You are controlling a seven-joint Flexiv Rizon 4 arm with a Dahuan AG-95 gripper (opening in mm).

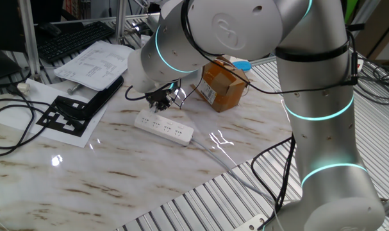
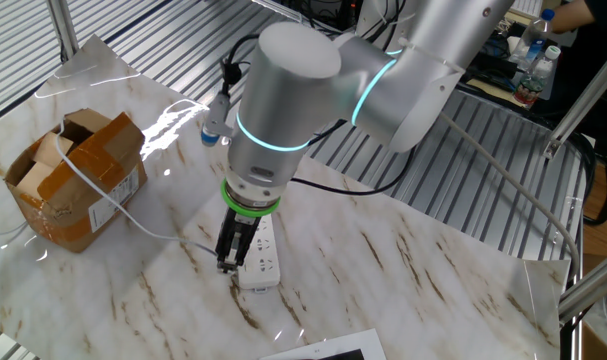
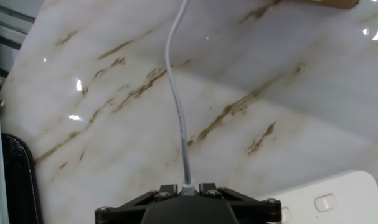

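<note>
My gripper is shut on the end of a thin white cable (image 3: 175, 81), which runs up and away across the wrist view. Most of the connector is hidden between the fingers. A white power strip (image 1: 163, 127) lies on the marble-patterned table, its sockets facing up. In the second exterior view, the gripper (image 2: 227, 266) points down right beside the strip (image 2: 266, 262), near one end; whether they touch cannot be told. Only a corner of the strip (image 3: 338, 200) shows in the wrist view, at lower right.
An open cardboard box (image 2: 75, 190) stands on the table, the white cable draped across it. A printed marker sheet (image 1: 66, 119) with a black object (image 1: 95, 104) lies to the left of the strip. Bare marble (image 1: 85, 186) spreads around the front.
</note>
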